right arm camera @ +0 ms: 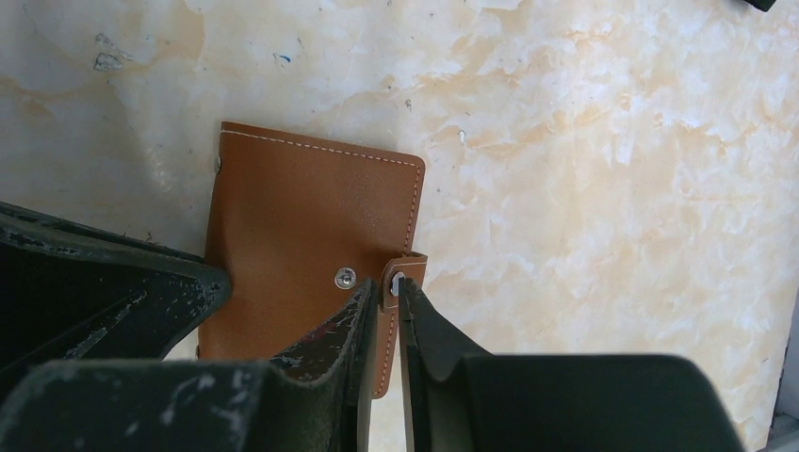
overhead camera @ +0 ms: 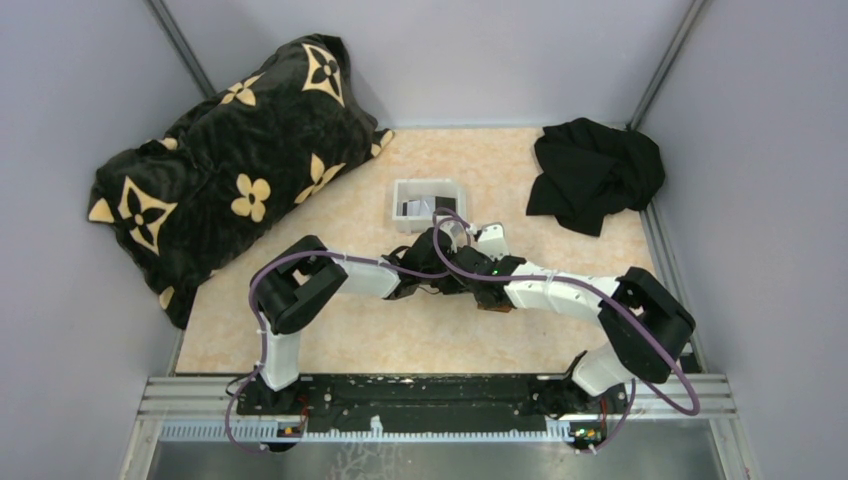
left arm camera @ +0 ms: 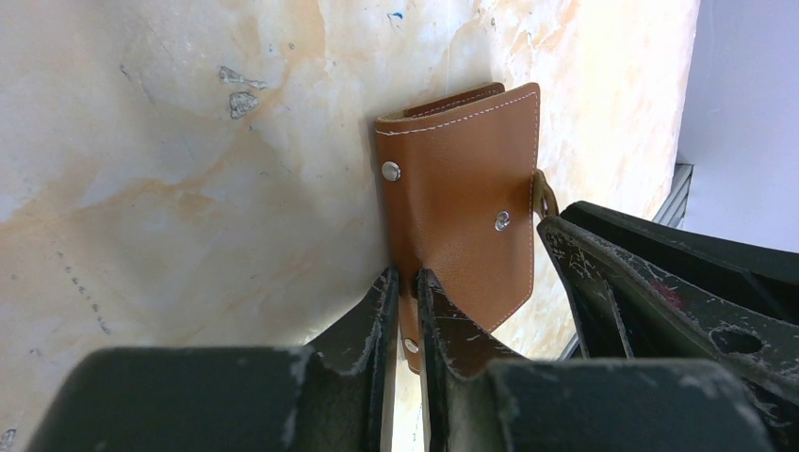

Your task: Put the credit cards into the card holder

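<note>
The brown leather card holder (left arm camera: 471,188) lies closed on the table, its strap with a snap (right arm camera: 398,281) at one long edge. At the opposite edge, along the spine, my left gripper is shut on the holder. My right gripper is parted a little at the strap; the snap shows between its fingertips, and whether they touch it is unclear. From above, the arms cover most of the holder (overhead camera: 495,308). Cards (overhead camera: 420,207) lie in the white tray (overhead camera: 397,190) behind the arms.
A dark patterned pillow (overhead camera: 240,150) fills the back left. Black cloth (overhead camera: 595,175) is heaped at the back right. Both arms meet closely over the table's middle, while the front left table area is bare.
</note>
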